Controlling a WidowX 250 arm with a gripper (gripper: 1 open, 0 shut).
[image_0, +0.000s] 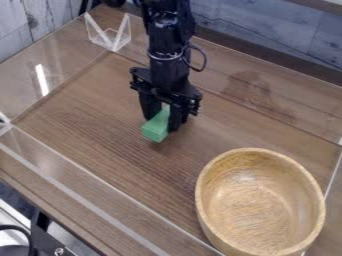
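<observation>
The black robot arm comes down from the top middle, and its gripper is low over the wooden tabletop. A small green object sits between and just below the fingers, partly hidden by them. Whether the fingers grip it or only surround it is unclear.
A large beige round bowl stands at the lower right. Clear plastic pieces are at the far left and upper left edges of the table. The wood around the gripper is mostly clear.
</observation>
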